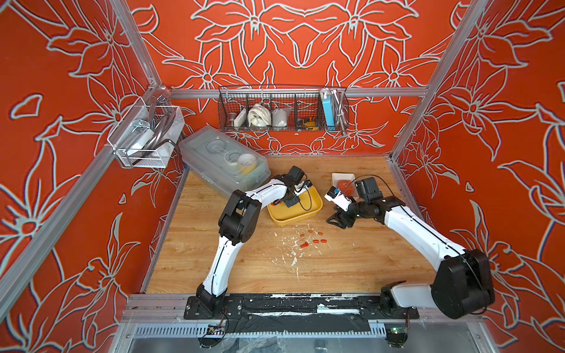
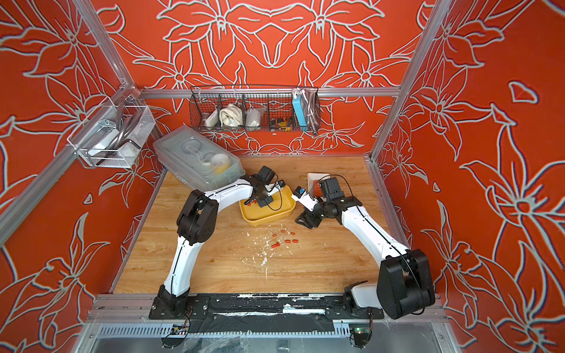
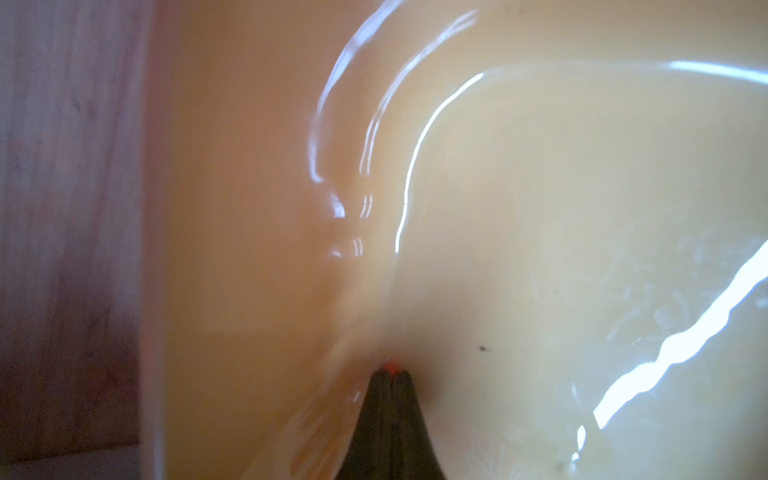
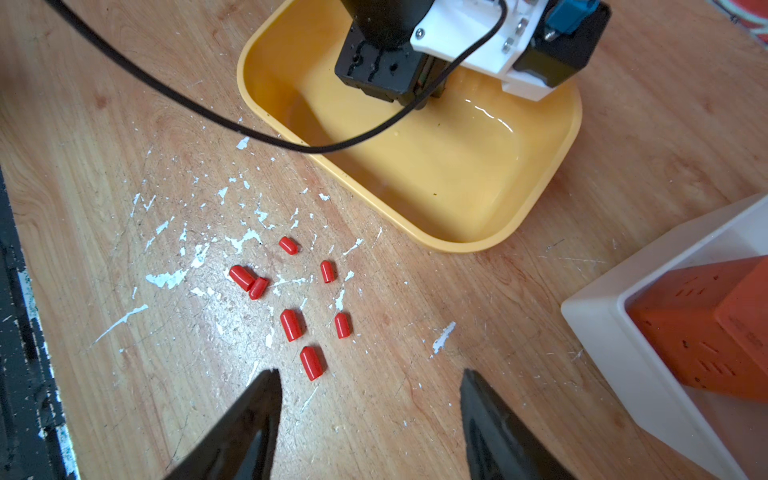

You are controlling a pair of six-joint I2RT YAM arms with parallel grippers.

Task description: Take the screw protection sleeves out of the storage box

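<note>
The yellow storage box [image 4: 480,232] stands mid-table. Low inside it, by a side wall, my left gripper is shut on a red sleeve [image 3: 390,367]; just its tip shows between the fingers, the remainder hidden. Several small red sleeves lie loose on the wood in front of the box. My right gripper stands open above the table, right of these sleeves, with nothing between its fingers. Some other sleeves in the box show at its left end, beside the left hand.
A white container [image 4: 624,336] with an orange-red block [image 4: 688,320] in it stands right of the yellow box. Back left is a large translucent lidded bin [image 1: 214,156]. A black cable [image 4: 320,149] crosses the right wrist view. The front table area is otherwise free.
</note>
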